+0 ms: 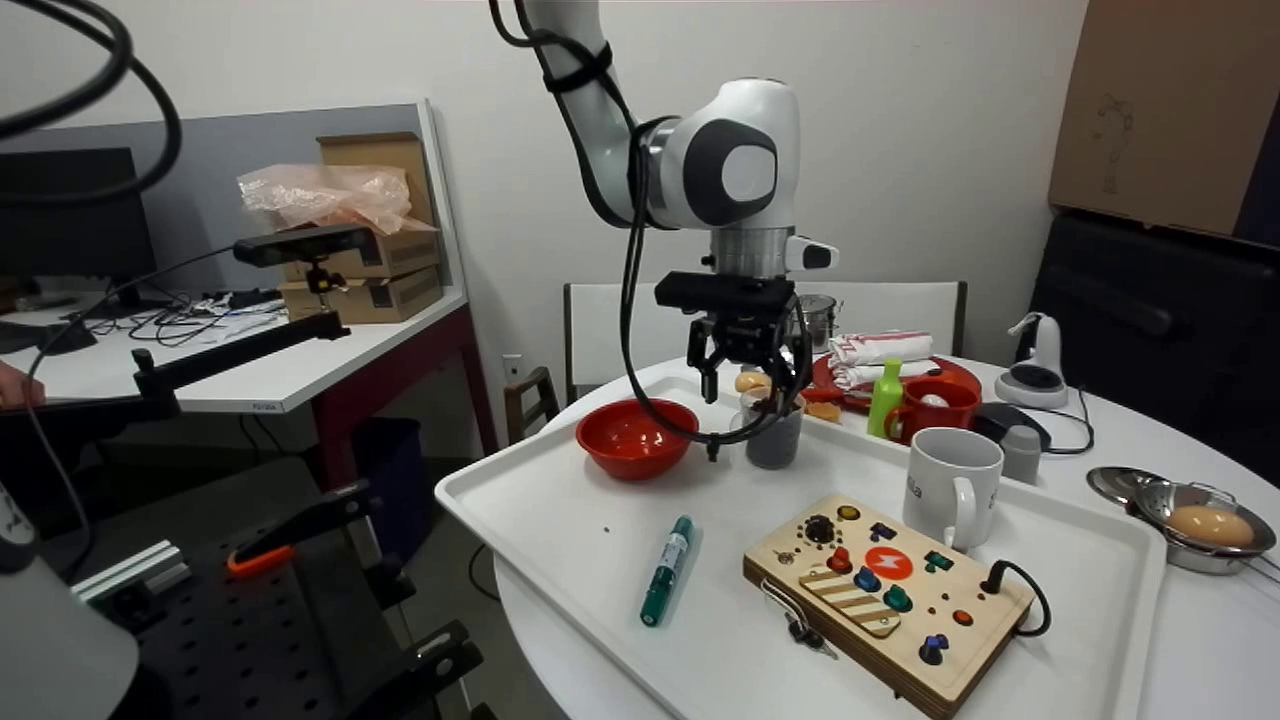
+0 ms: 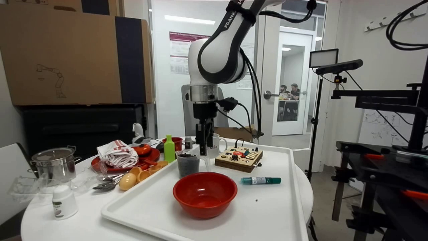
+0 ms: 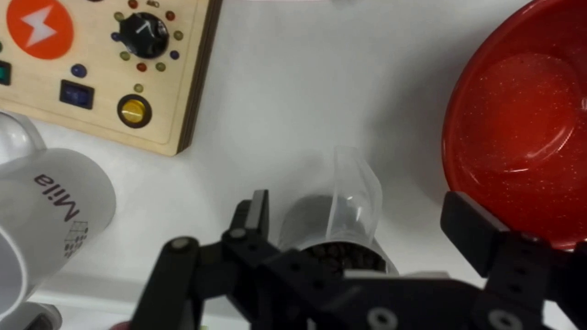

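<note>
A clear cup with a handle (image 3: pixel 352 203), holding dark bean-like pieces (image 3: pixel 344 257), stands upright on the white tray. In the wrist view my gripper is open, its fingers (image 3: pixel 257 214) on either side of the cup, with part of the cup hidden behind the gripper body. Seen in exterior view 2, the gripper (image 2: pixel 203 152) hangs at the rim of this cup (image 2: pixel 188 165). Whether a finger touches it I cannot tell. Close by sits an empty red bowl (image 2: pixel 205 194), near the right finger in the wrist view.
A wooden button box (image 1: pixel 894 594), a white mug (image 1: pixel 954 486) and a green marker (image 1: pixel 667 570) share the tray (image 1: pixel 564 528). Beyond its raised edge are a green bottle (image 1: pixel 885 398) and a red mug (image 1: pixel 932 410). The tray's front left is mostly clear.
</note>
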